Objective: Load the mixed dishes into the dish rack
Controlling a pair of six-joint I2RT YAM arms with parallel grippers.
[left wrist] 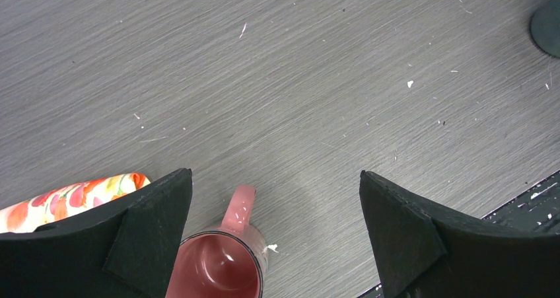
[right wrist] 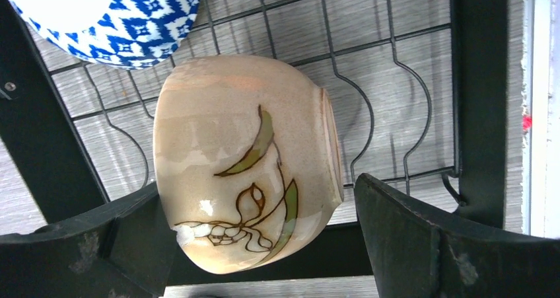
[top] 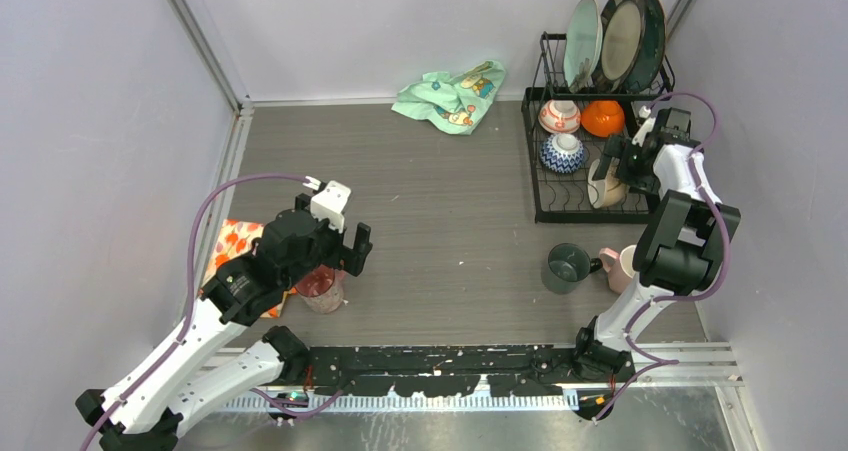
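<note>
A beige bowl with a painted flower (right wrist: 247, 159) lies on its side in the lower tier of the black dish rack (top: 535, 196). My right gripper is open around it, the left finger at or against its side. Beside it sit a blue-patterned bowl (top: 562, 154), a red-and-white bowl (top: 559, 113) and an orange bowl (top: 603, 117); plates (top: 623, 41) stand in the upper tier. My open left gripper hangs empty above a pinkish see-through mug (left wrist: 214, 268). A dark green mug (top: 566, 269) and a pink mug (top: 620, 269) stand in front of the rack.
A green printed cloth (top: 450, 96) lies at the back wall, an orange-patterned cloth (top: 230, 244) at the left under my left arm. The middle of the table is clear. Walls close in on both sides and at the back.
</note>
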